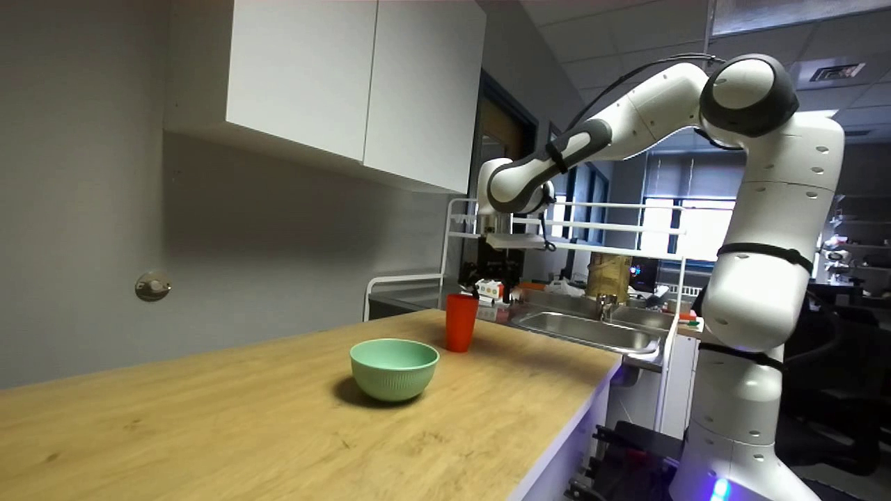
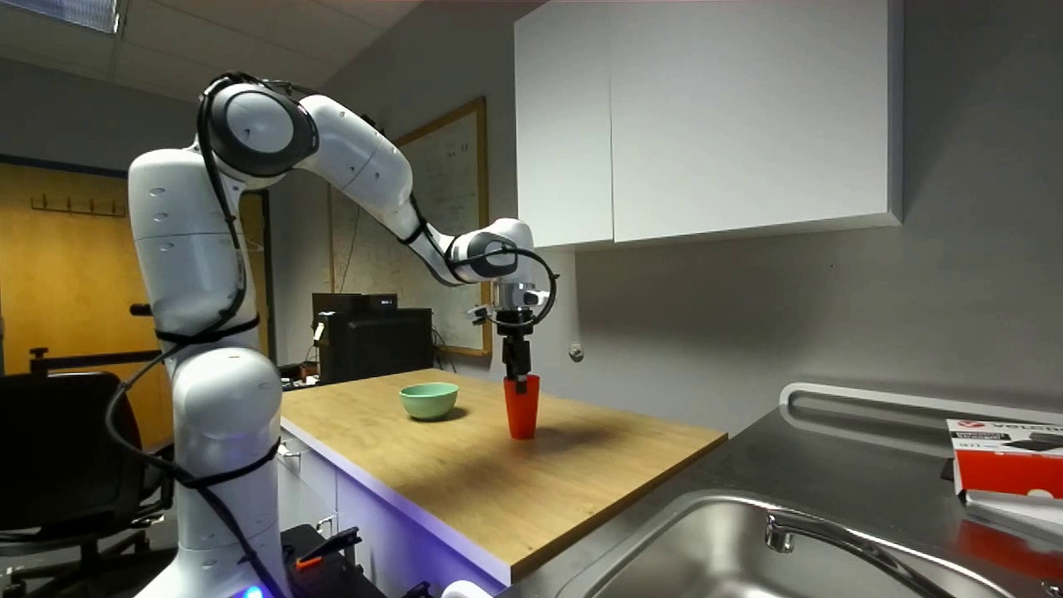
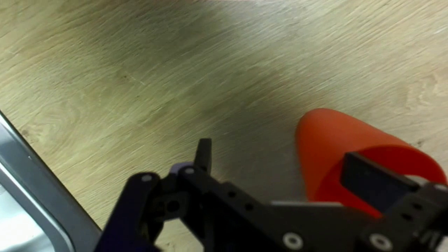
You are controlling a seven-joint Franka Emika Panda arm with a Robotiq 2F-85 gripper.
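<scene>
A red cup (image 1: 460, 324) stands upright on the wooden counter, and its mouth faces up toward the camera in the wrist view. My gripper is open at about the cup's rim height. One of its fingers (image 3: 373, 180) overlaps the mouth of the red cup (image 3: 327, 138); whether that fingertip is inside the rim I cannot tell. The other finger (image 3: 204, 155) is out over bare wood, clear of the cup. Exterior view 2 has a dark fingertip in front of the cup's upper edge. A light green bowl (image 1: 393, 371) rests upright near the cup.
The wooden counter (image 2: 598, 453) is otherwise bare. At one end lies a steel sink (image 2: 688, 548) with a faucet (image 2: 847, 546), and a red and white box (image 2: 1006, 458) sits beside it. White cabinets (image 2: 747, 120) hang above the counter's wall side.
</scene>
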